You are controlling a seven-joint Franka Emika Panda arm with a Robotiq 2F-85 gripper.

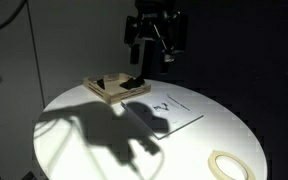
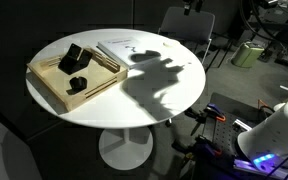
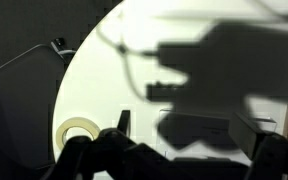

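Over the round white table my gripper (image 1: 151,60) hangs high in the air, its two fingers well apart. In the wrist view the open gripper has nothing between its fingers. A pale tape ring (image 1: 231,154) lies flat near the table edge; the same tape ring (image 3: 63,133) shows at the lower left of the wrist view. A white sheet or board (image 2: 129,48) with dark marks lies at the far side of the table. Beside it stands a wooden tray (image 2: 107,82) holding a black block (image 2: 76,54) and a small dark round item (image 2: 78,84).
The white table (image 2: 159,103) has a broad clear area, partly under the arm's shadow. A thin dark edge runs along the sheet. A dark chair (image 2: 189,25) stands beyond the table edge.
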